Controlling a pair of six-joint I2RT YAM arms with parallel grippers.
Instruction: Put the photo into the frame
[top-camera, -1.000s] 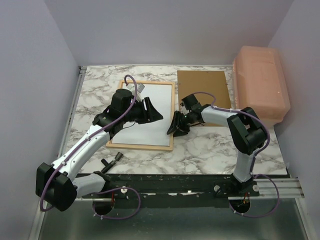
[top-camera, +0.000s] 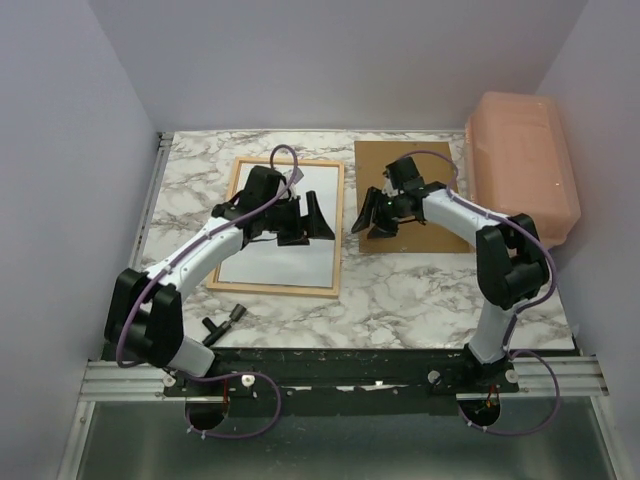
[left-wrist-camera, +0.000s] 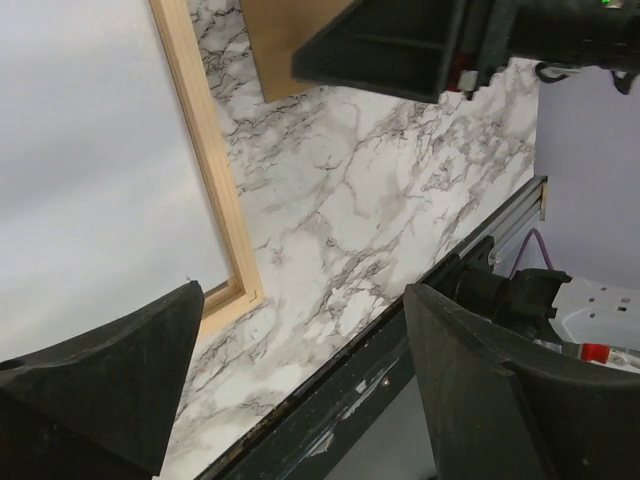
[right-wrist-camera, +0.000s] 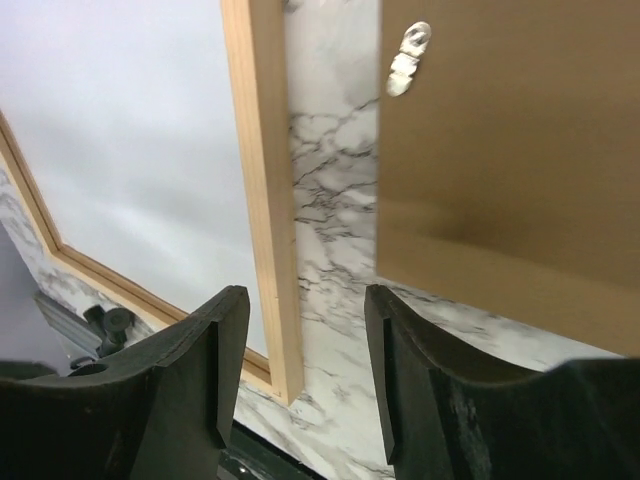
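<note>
A light wooden frame (top-camera: 337, 255) with a white sheet (top-camera: 270, 262) inside lies on the marble table, left of centre. My left gripper (top-camera: 305, 225) hangs over the sheet, open with nothing between its fingers; in the left wrist view the frame's corner shows between them. My right gripper (top-camera: 370, 215) is open, just right of the frame, over the strip between frame and brown board (right-wrist-camera: 500, 170). A small silver tab (right-wrist-camera: 408, 58) sits on that board. Whether the white sheet is a photo, I cannot tell.
A pink bin (top-camera: 522, 165) stands at the back right. A black tool (top-camera: 225, 325) lies at the front left. The front middle and right of the table (top-camera: 420, 300) are clear.
My right gripper has moved right and up, off the frame's edge. My left arm has shifted slightly. The frame sits a little further left than a second ago.
</note>
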